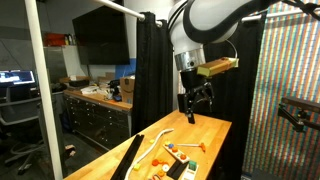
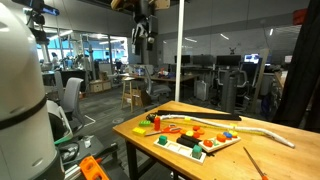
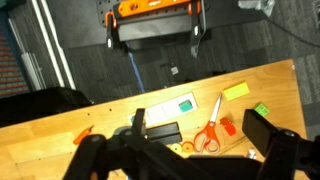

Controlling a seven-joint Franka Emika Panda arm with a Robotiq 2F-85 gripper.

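My gripper stands open, its two black fingers wide apart with nothing between them. In the first exterior view the gripper hangs in the air above the wooden table, well clear of the things on it. Below it in the wrist view lie orange-handled scissors, a white strip with a green piece, a black block, a yellow block, a green block and a red piece. The fingers cover part of the table there.
A long black bar and a curved pale strip lie across the table. An orange-handled tool is near the table's edge. Bare wood shows at the right. Dark floor lies beyond the edge.
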